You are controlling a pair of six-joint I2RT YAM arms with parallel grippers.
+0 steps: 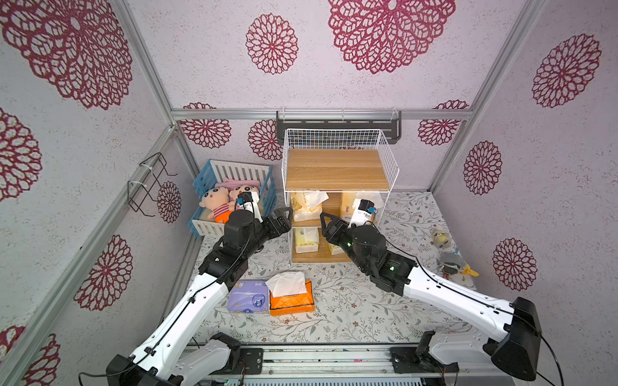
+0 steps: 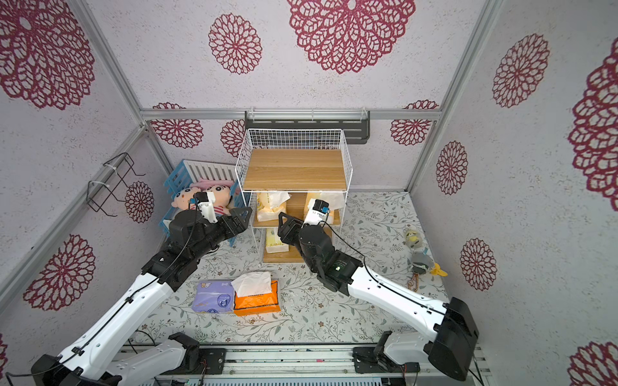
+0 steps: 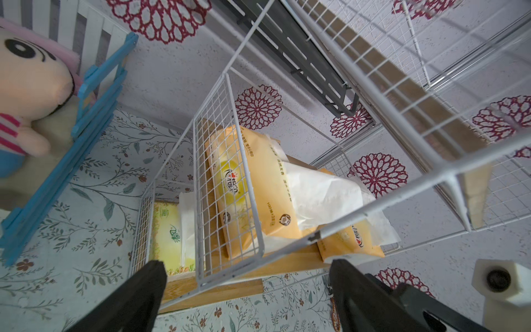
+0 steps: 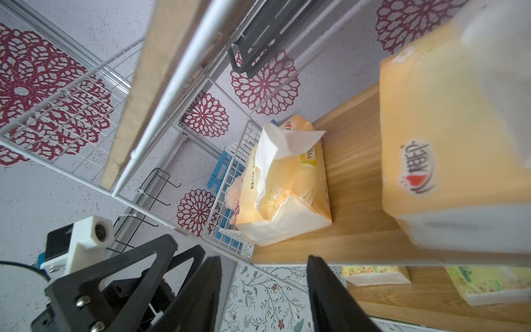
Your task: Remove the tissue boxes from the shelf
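Observation:
Two yellow tissue packs stand on the middle board of the white wire shelf (image 1: 334,170). The left pack (image 4: 290,182) and right pack (image 4: 453,149) both have white tissue sticking out. Below, on the bottom board, are two smaller packs, the left one (image 1: 307,239) and a right one (image 4: 486,282) partly hidden. My left gripper is open at the shelf's left side wall, outside the wire. In front of the middle board, my right gripper stands open, nothing between its fingers, facing the left upper pack.
A purple pack (image 1: 248,296) and an orange pack (image 1: 291,299) lie on the table in front. Dolls sit in a blue-and-white basket (image 1: 267,186) left of the shelf. Plush toys (image 1: 454,260) lie far right. The front right table is mostly clear.

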